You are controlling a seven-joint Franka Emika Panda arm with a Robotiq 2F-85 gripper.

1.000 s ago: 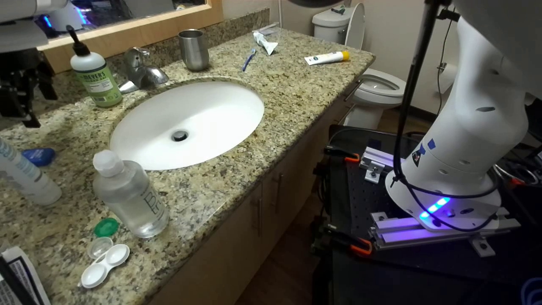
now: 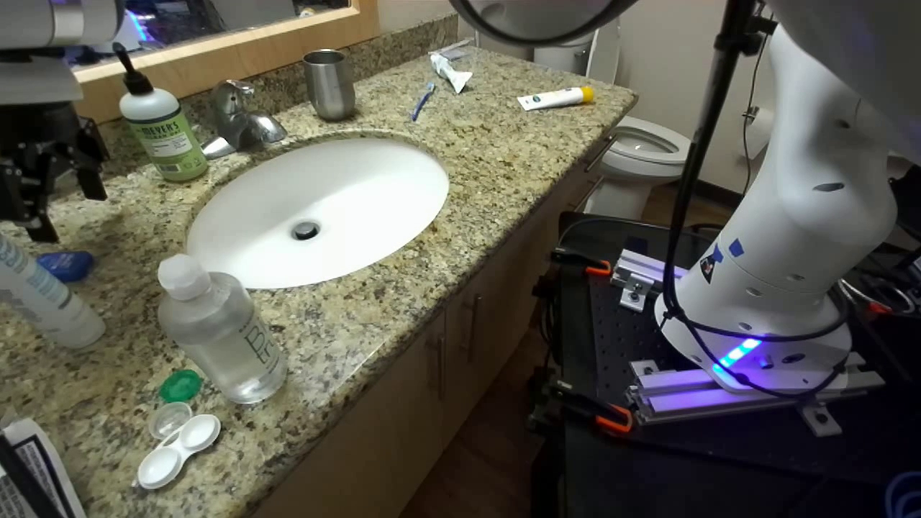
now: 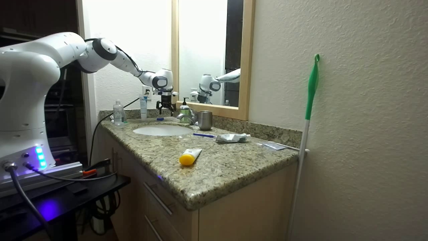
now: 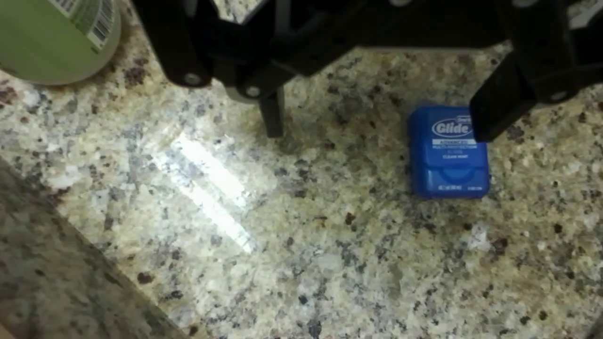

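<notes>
A blue Glide floss box [image 4: 450, 169] lies flat on the granite counter, in the right half of the wrist view. My gripper is open above the counter with nothing between its fingers. One finger [image 4: 503, 99] covers the box's upper right corner from this angle; the other stands well to the left over bare stone. In exterior view 1 the gripper [image 2: 73, 207] hangs at the left edge, above and behind the box [image 2: 65, 266]. Exterior view 2 shows the gripper [image 3: 166, 113] over the far end of the counter, with the box [image 3: 160, 118] below it.
Beside the gripper stands a green soap bottle [image 2: 164, 134], near the faucet [image 2: 242, 121]. A white tube [image 2: 47, 298] and a clear bottle [image 2: 224, 332] stand nearer the front. The sink [image 2: 380, 198] lies to the right, a steel cup [image 2: 329, 86] behind it.
In exterior view 1, my gripper has come lower and a little to the right, staying open. The counter objects have not moved.
</notes>
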